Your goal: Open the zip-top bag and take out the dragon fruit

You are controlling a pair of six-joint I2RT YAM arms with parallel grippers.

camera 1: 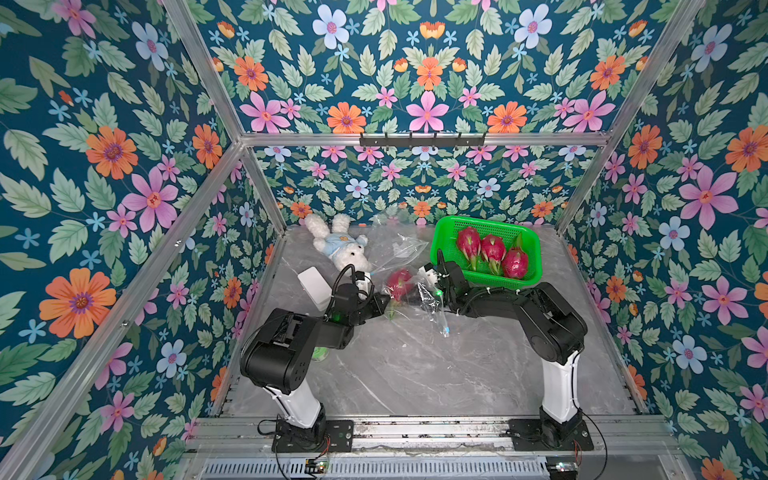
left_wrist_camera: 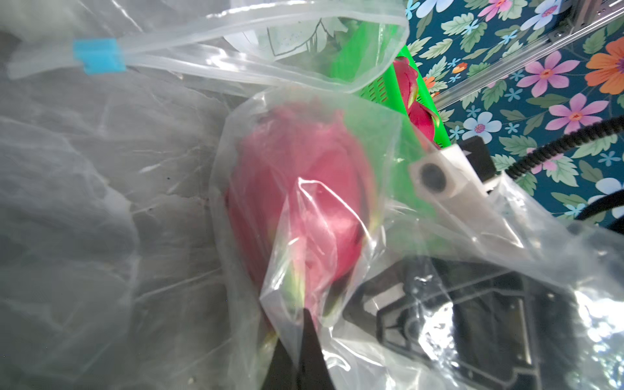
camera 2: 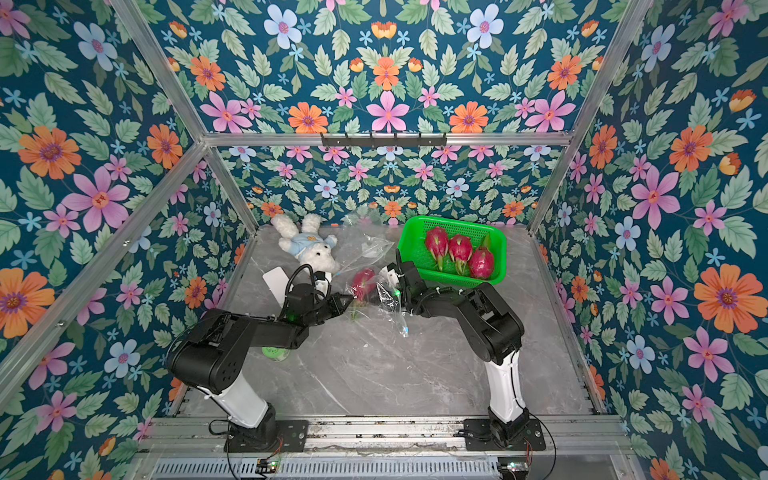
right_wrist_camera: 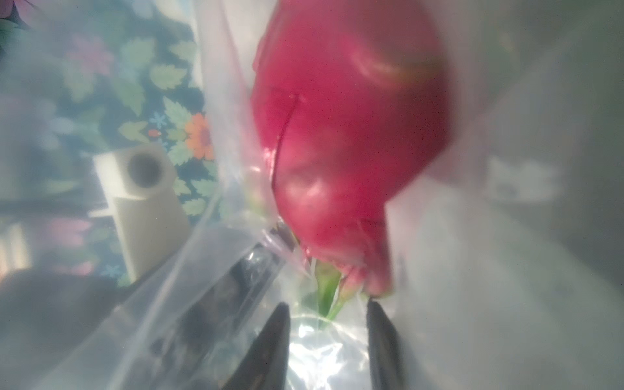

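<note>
A red dragon fruit (camera 1: 397, 284) (left_wrist_camera: 292, 195) (right_wrist_camera: 351, 123) lies inside a clear plastic bag at the middle of the table, between both grippers. My left gripper (camera 1: 382, 304) is shut at the fruit's stem end, with bag film around its fingertips; whether film is pinched is unclear. My right gripper has its fingers apart inside or against the film, just below the fruit's green-tipped end, which is not between them. A blue zip slider (left_wrist_camera: 98, 55) shows on the clear plastic beside the fruit in the left wrist view.
A green basket (camera 1: 444, 228) holding several dragon fruits stands at the back right. A white bear toy (camera 2: 316, 252) and a white box (camera 1: 316, 289) lie at the left. More clear plastic lies behind the fruit. The table's front is largely clear.
</note>
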